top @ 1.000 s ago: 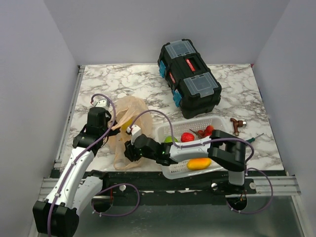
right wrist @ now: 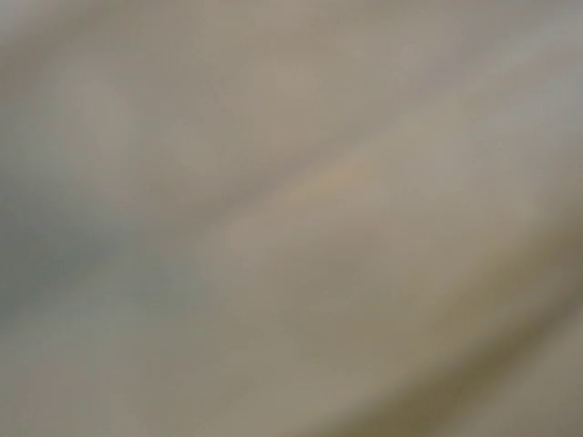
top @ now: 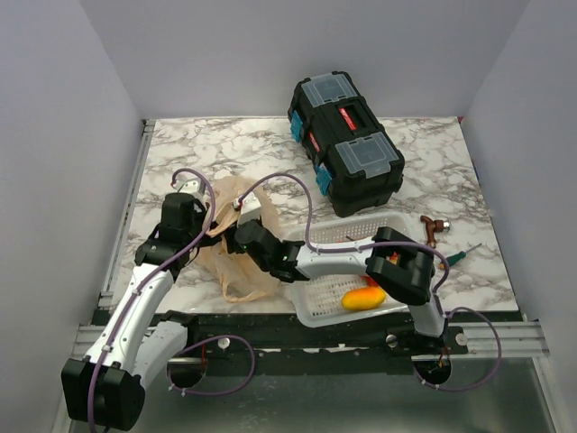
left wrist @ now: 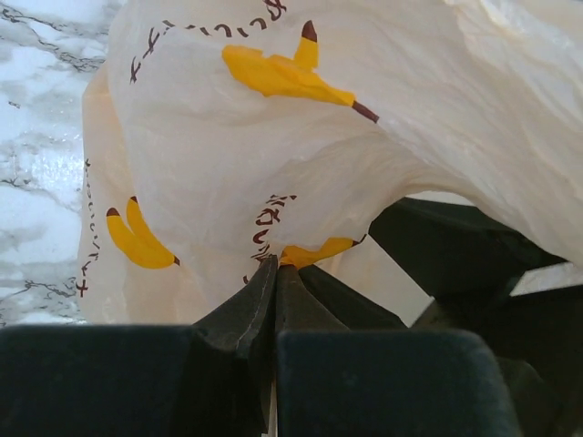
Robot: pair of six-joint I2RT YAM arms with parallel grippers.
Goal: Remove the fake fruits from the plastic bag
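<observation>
A translucent plastic bag [top: 242, 275] with banana prints [left wrist: 287, 77] lies on the marble table. My left gripper [top: 211, 231] is shut at the bag's left side; in the left wrist view its fingertips [left wrist: 268, 273] meet on the crinkled film. My right gripper [top: 233, 236] reaches into the bag's opening from the right; its fingers are hidden, and the right wrist view shows only blurred bag film [right wrist: 291, 137]. No fruit can be made out inside the bag.
A white basket [top: 311, 311] with a yellow fruit [top: 362, 298] and red ones sits under the right arm. A black toolbox [top: 347, 144] stands behind it. A tap [top: 435, 227] and screwdriver [top: 464, 257] lie at right.
My right gripper has moved up and deeper into the bag, covering the yellow seen there before. My left gripper has shifted slightly right.
</observation>
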